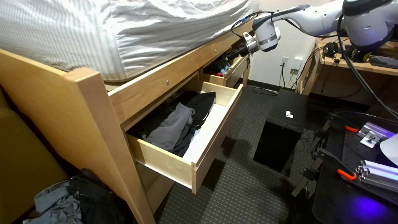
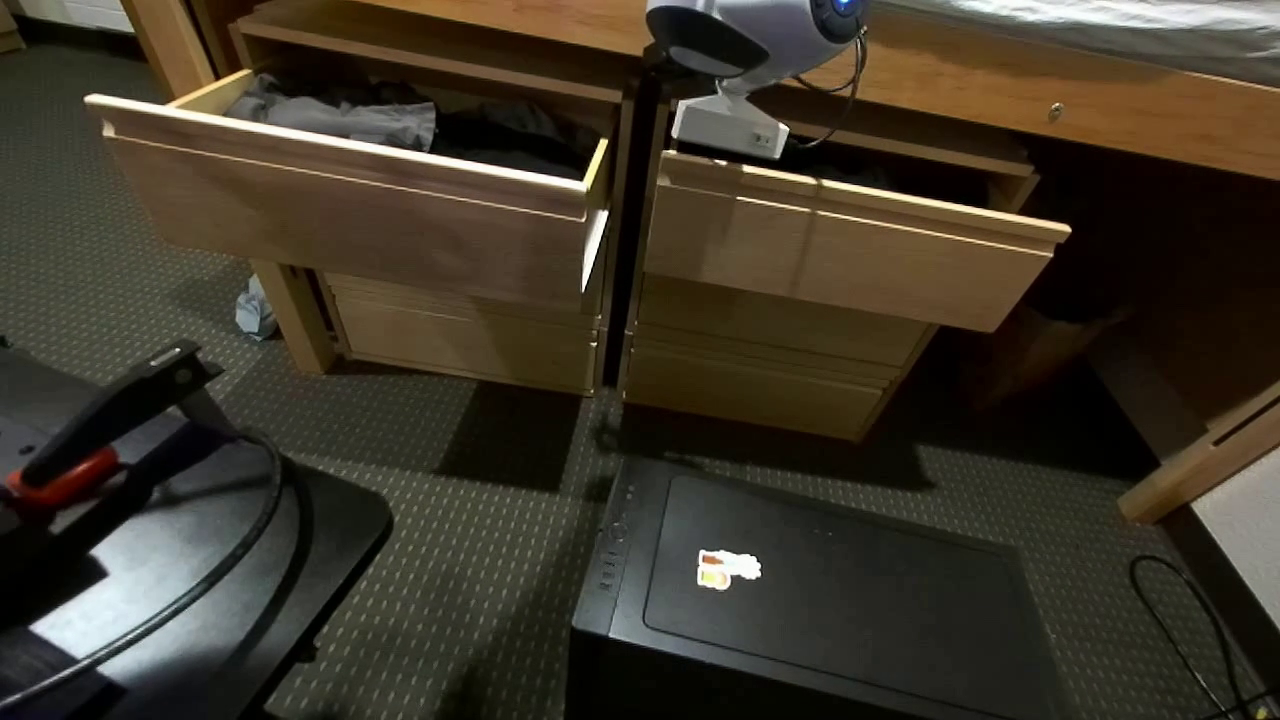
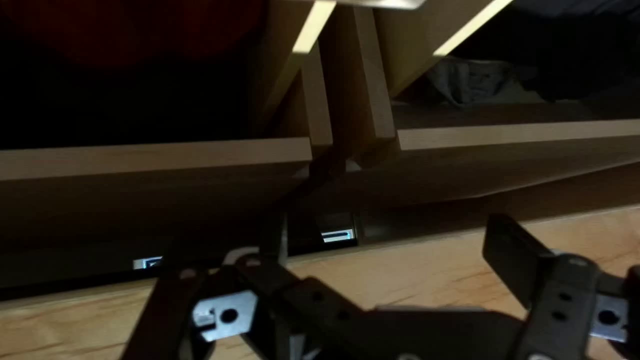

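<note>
My gripper (image 1: 232,55) hangs above the farther of two pulled-out wooden drawers. In the wrist view the gripper stands open, its two dark fingers wide apart with nothing visible between them. Dark and reddish clothes lie inside the far drawer (image 3: 156,157); its front panel (image 2: 840,246) faces the room. The nearer drawer (image 1: 216,130) is also out, with a grey garment (image 1: 168,125) and black clothes in it. In the second exterior view the arm hides part of the far drawer, and my fingers are not visible there.
A wooden bed rail (image 1: 160,84) runs just above both drawers, under a white-covered mattress (image 1: 160,33). On the carpet in front stands a black computer case (image 1: 285,112). More clothes (image 1: 74,201) lie by the bed's near post. Floor between drawers and case is clear.
</note>
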